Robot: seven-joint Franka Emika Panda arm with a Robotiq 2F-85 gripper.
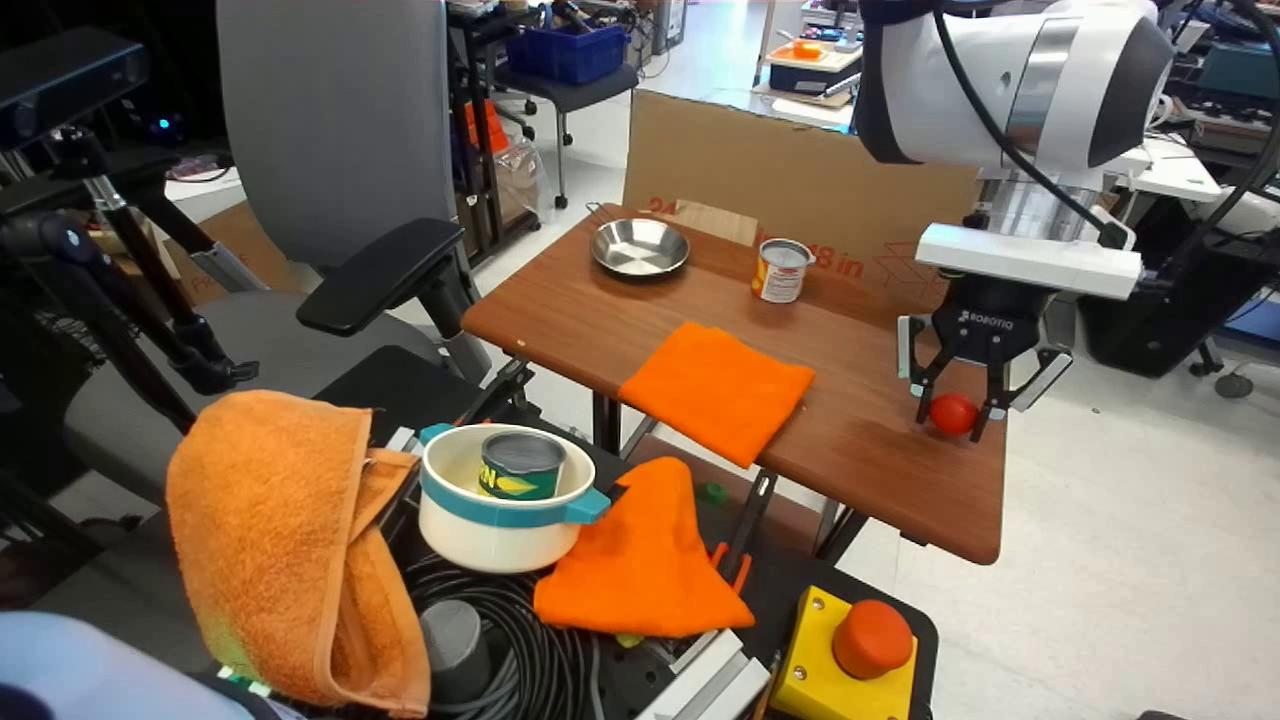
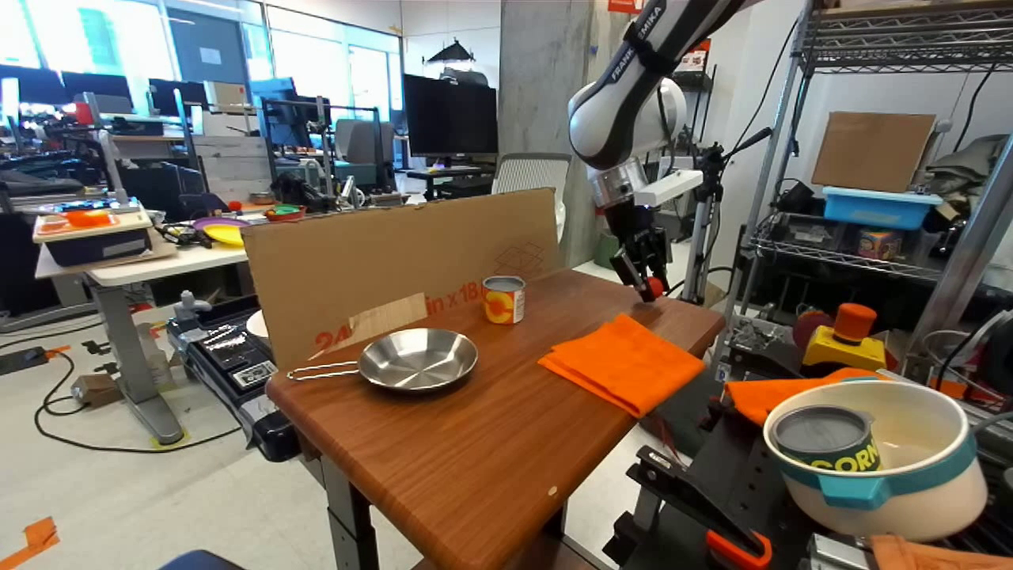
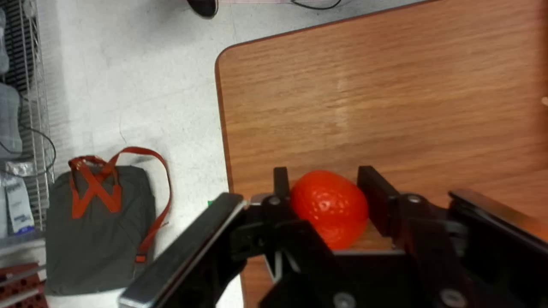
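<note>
A shiny red ball (image 3: 331, 208) sits between the fingers of my gripper (image 1: 951, 422), which is shut on it. In the first exterior view both are at the near right end of the brown table (image 1: 888, 480), close to its edge. Seen from the second exterior view, the ball (image 2: 651, 289) is low over the far end of the tabletop; whether it touches the wood I cannot tell. Farther back stand a can (image 1: 782, 271) with a yellow and white label and a steel pan (image 1: 641, 247). A folded orange cloth (image 1: 720, 390) lies flat along the front edge.
A cardboard sheet (image 2: 399, 266) stands upright along the table's back edge. Off the table, a cream pot (image 1: 506, 528) holding a can sits beside a yellow box with a red button (image 1: 872, 640). Bare wood lies between the cloth and my gripper.
</note>
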